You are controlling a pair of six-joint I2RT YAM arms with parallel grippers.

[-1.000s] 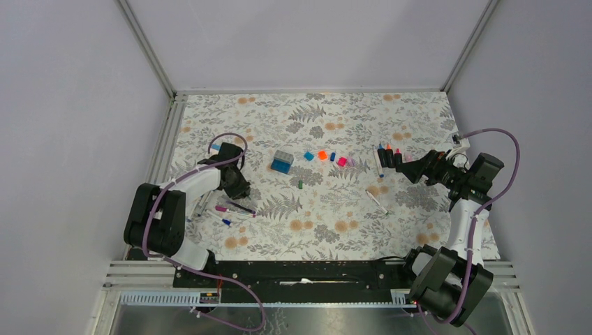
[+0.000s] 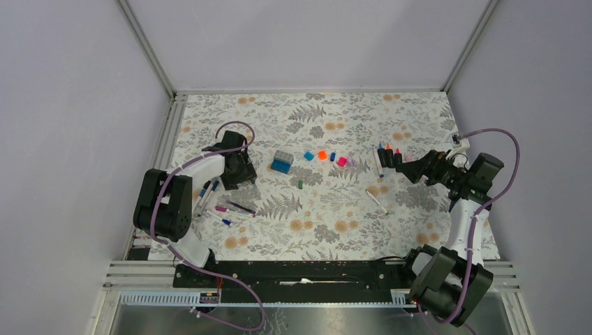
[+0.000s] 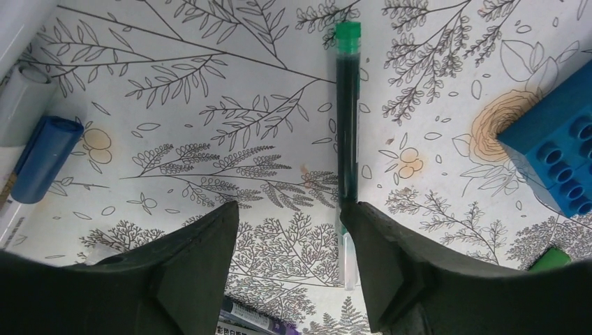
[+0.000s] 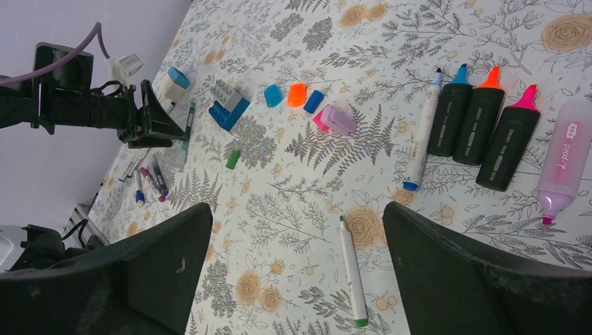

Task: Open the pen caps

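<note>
In the left wrist view a dark pen with a green end lies on the patterned cloth, its clear tip pointing at my right-hand finger. My left gripper is open above the cloth, with that pen beside and partly behind one finger. At the right side, my right gripper hangs open over the cloth, holding nothing. Several loose caps lie mid-table: blue, orange, dark blue and green. A white pen with green ends and a white pen with blue ends lie flat.
Three dark highlighters with bare coloured tips and a pink bottle-shaped highlighter line the right. A blue-grey block stands left of centre. More pens, including a magenta one, lie front left. The front middle is clear.
My left gripper has moved away from the front edge and slightly right, with its fingers looking wider apart now. The right arm and the loose objects have stayed put.
</note>
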